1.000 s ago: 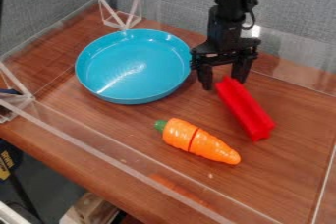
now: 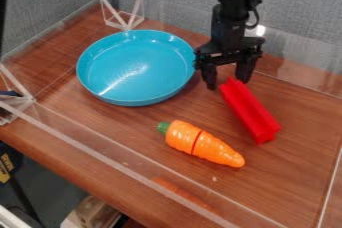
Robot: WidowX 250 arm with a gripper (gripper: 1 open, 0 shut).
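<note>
My black gripper (image 2: 226, 76) hangs over the back right of the wooden table, fingers pointing down and apart, open, with nothing seen between them. A long red block (image 2: 251, 114) lies diagonally just in front of it, its far end close by the right finger; whether they touch I cannot tell. To the left sits a blue plate (image 2: 134, 67), empty. In front, a toy carrot (image 2: 201, 144) lies on its side, green top to the left.
Clear plastic walls edge the table (image 2: 160, 192). A small white object (image 2: 255, 32) stands behind the arm. Bare wood shows to the right of the red block and around the carrot.
</note>
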